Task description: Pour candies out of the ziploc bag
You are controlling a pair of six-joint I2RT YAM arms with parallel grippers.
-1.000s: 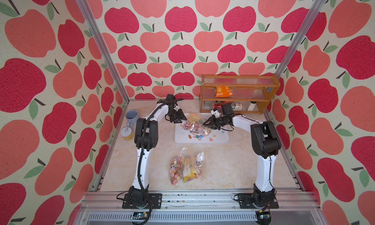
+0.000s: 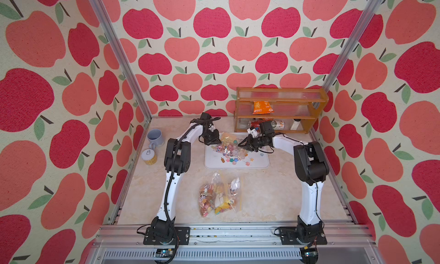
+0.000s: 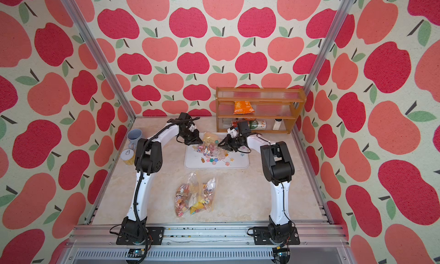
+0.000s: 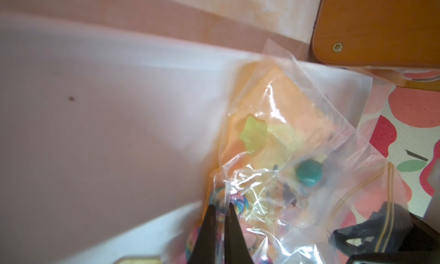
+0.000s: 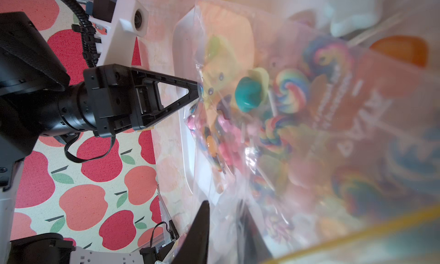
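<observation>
A clear ziploc bag of candies (image 2: 229, 144) lies on the white tray (image 2: 215, 162), with loose candies (image 2: 234, 160) along its front side. At the bag's left edge my left gripper is shut, its tips against the plastic; whether any plastic is between them is unclear. My right gripper is at the bag's right side, its fingers apart and partly behind blurry plastic. In the right wrist view, swirl lollipops and a teal candy (image 5: 247, 92) show through the bag.
A wooden shelf (image 2: 279, 115) stands behind the tray. A mug (image 2: 155, 138) and jar (image 2: 149, 157) sit at the left. More filled bags (image 2: 220, 195) lie in front; the table's right front is clear.
My left gripper has moved slightly right toward the bag. The right arm looks almost unchanged.
</observation>
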